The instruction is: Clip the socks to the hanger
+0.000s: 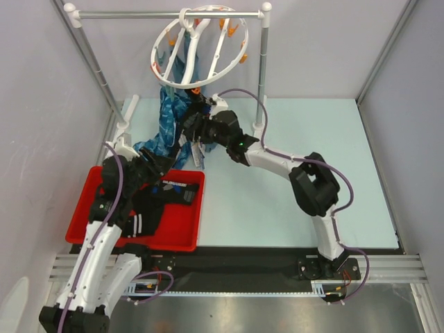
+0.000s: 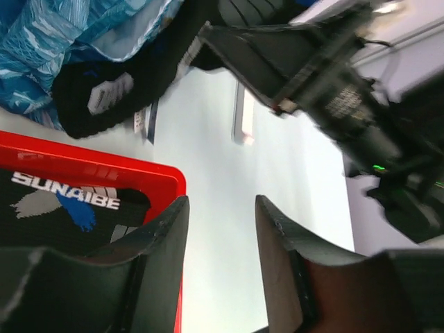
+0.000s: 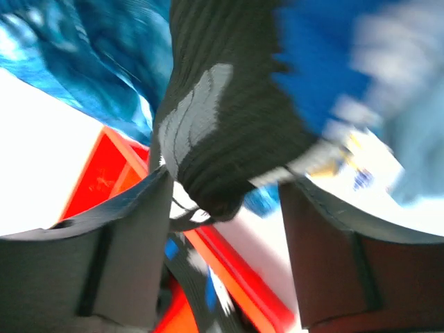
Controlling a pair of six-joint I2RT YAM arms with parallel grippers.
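The white round hanger (image 1: 157, 67) carries several clips round its rim. An orange clip (image 1: 196, 91) at its near side has dark cloth just below it. My right gripper (image 1: 192, 127) is under the hanger by a black sock (image 2: 149, 76). In the right wrist view that sock, with grey and blue patches, lies across the space between my parted fingers; whether they grip it cannot be told. My left gripper stands open over the red bin's edge, nothing between its fingers, below the dangling sock.
Several black socks (image 1: 154, 208) lie in the red bin (image 1: 184, 238) at the front left. Blue patterned cloth (image 1: 171, 118) hangs behind my right gripper. A metal rail (image 1: 139, 15) and posts frame the hanger. Right of it the pale blue table (image 1: 333, 166) is bare.
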